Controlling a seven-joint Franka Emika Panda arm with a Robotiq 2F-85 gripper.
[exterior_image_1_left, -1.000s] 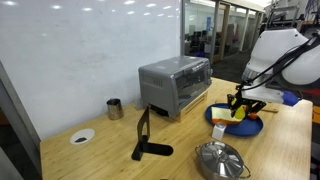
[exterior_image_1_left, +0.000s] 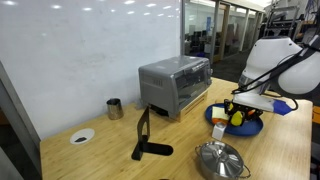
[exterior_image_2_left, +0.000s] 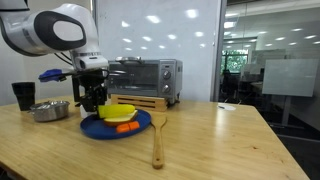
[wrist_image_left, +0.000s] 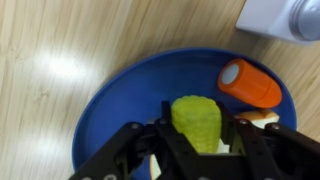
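Note:
My gripper is shut on a yellow-green object (wrist_image_left: 197, 124), its rounded end showing between the dark fingers. Below it lies a blue plate (wrist_image_left: 115, 112). An orange piece with a pale end (wrist_image_left: 250, 85) rests on the plate in the wrist view, beside a partly hidden bread-like item (wrist_image_left: 258, 117). From the second exterior view, the yellow object (exterior_image_2_left: 117, 110) appears long and low over the plate (exterior_image_2_left: 95, 129), with the orange piece (exterior_image_2_left: 127, 127) in front. Whether the held object touches the plate or the food there, I cannot tell.
A wooden spoon (exterior_image_2_left: 158, 147) lies right of the plate. A metal pot (exterior_image_1_left: 220, 161) and a small white container (exterior_image_1_left: 218, 131) stand near it, with a toaster oven (exterior_image_1_left: 174, 84) behind. A black stand (exterior_image_1_left: 143, 137) is further left. The table's left side is mostly clear.
Over the last second my gripper has come down slightly toward the plate with the yellow object. Since about a second ago it has shifted only slightly.

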